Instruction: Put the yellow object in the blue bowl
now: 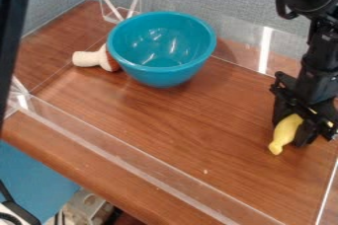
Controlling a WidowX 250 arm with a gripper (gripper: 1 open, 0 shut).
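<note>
At the right of the table lies a yellow object, rounded at one end and narrow at the other. The black gripper is down over its upper part and is shut on it; the fingers hide that portion. The object's narrow end points toward the front and appears at or close to the tabletop. Far to the upper left stands the blue bowl, which looks empty.
A white mushroom-like object lies just left of the bowl. A clear plastic piece stands behind it. Clear low walls border the wooden table, whose middle is bare.
</note>
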